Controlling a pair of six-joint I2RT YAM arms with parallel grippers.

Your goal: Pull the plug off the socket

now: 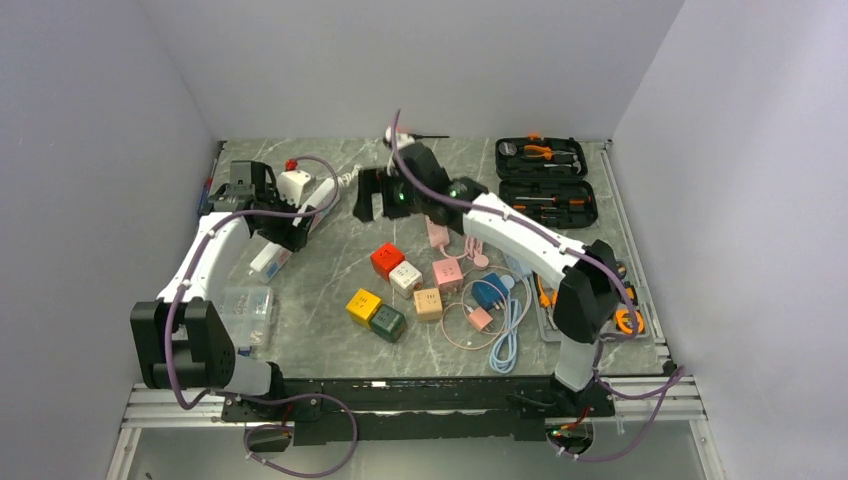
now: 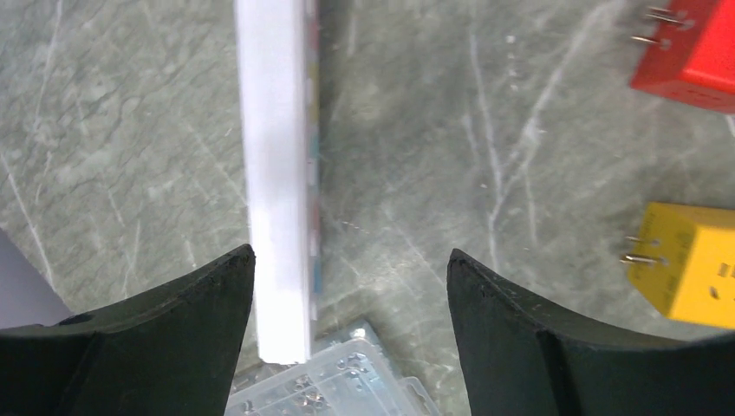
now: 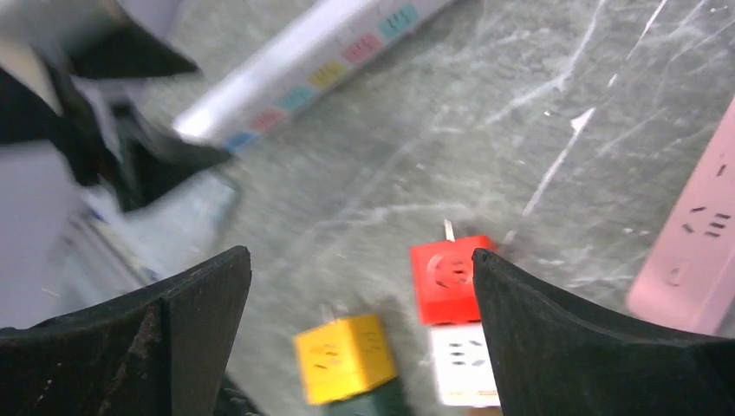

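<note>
The white power strip (image 1: 270,260) lies diagonally at the left of the table, under my left gripper (image 1: 298,222), whose fingers stand apart with the strip and part of the clear plastic box below them in the left wrist view. A red plug cube (image 1: 386,261) with prongs sits in the middle, beside a white one (image 1: 405,280); yellow (image 1: 363,306) and dark green (image 1: 388,323) cubes lie nearer the front. My right gripper (image 1: 377,195) is open, raised above the area behind the red cube, nothing between its fingers. No plug is clearly seen in a socket in the wrist views.
A clear plastic box (image 1: 240,318) lies at the front left. Pink adapters, cables and a blue plug (image 1: 489,292) crowd the centre right. An open tool case stands at the back right, a grey tray (image 1: 628,320) of orange-handled tools at the right edge.
</note>
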